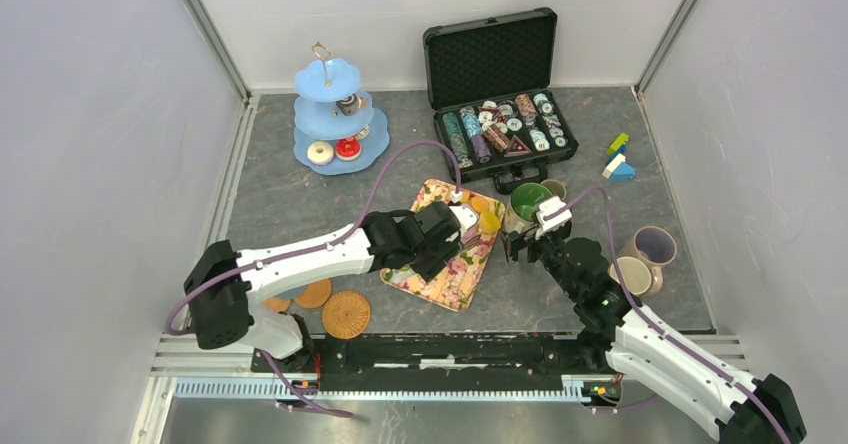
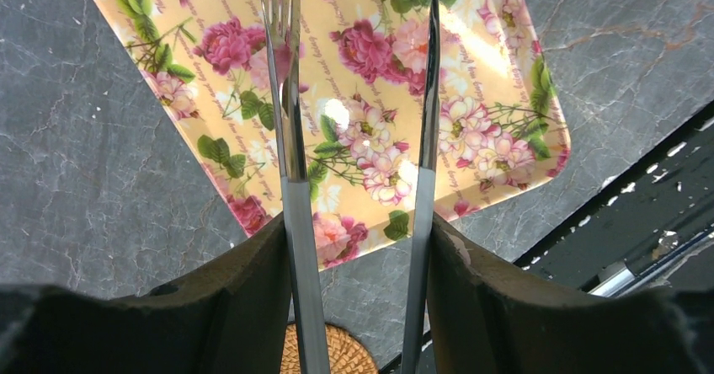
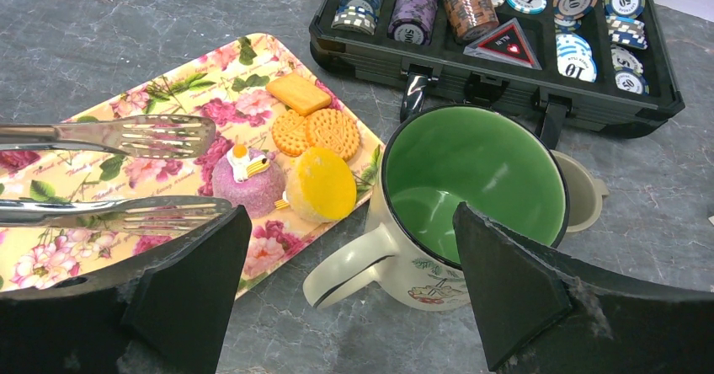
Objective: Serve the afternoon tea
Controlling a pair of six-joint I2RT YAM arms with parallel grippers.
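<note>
My left gripper is shut on metal tongs [image 2: 426, 96] by their grey handles. The two slotted tong ends are apart over the floral tray [image 2: 370, 121], nothing between them. In the right wrist view they point towards a purple cake [image 3: 253, 190]. Beside that cake lie a yellow cake [image 3: 324, 187], two round biscuits [image 3: 333, 131] and a rectangular one [image 3: 298, 93]. My right gripper stands open at the cream mug with the green inside [image 3: 471, 172]; the mug's handle shows between its fingers. The blue tiered stand [image 1: 333, 119] carries a white doughnut [image 1: 320, 152] and a red one [image 1: 348, 148].
The open poker-chip case [image 1: 505, 129] stands behind the tray. Round coasters [image 1: 346, 314] lie front left, partly under my left arm. Two mugs [image 1: 655, 247] are at the right, with toy blocks [image 1: 618, 164] behind them. Bare table separates stand and tray.
</note>
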